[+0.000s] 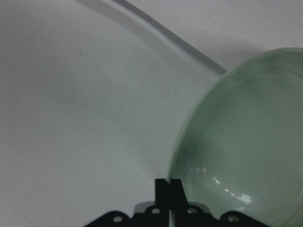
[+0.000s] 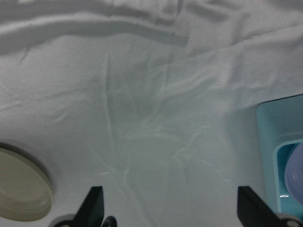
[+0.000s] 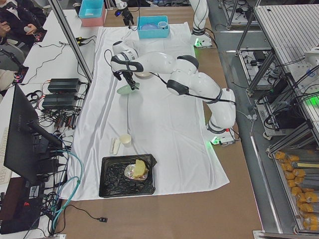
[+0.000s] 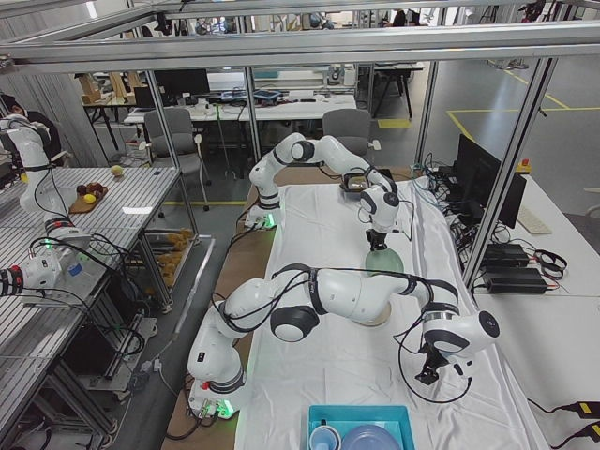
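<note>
A pale green plate point(image 1: 246, 142) is gripped at its rim by my left gripper, whose fingers are shut on it; in the camera left view the plate point(image 3: 124, 90) is over the cloth's middle. Beyond it lies a cream round dish point(image 2: 21, 187), partly hidden by the arms. My right gripper stands open above the cloth, between that dish and a blue bin point(image 2: 270, 137) holding a purple plate point(image 2: 296, 175) and, in the camera views, a cup point(image 3: 162, 25).
A black tray point(image 3: 109, 179) with yellow food in a small container sits at one end of the cloth, beside a cream cup point(image 3: 125, 139) and white items point(image 3: 113, 147). Much of the cloth between them is bare.
</note>
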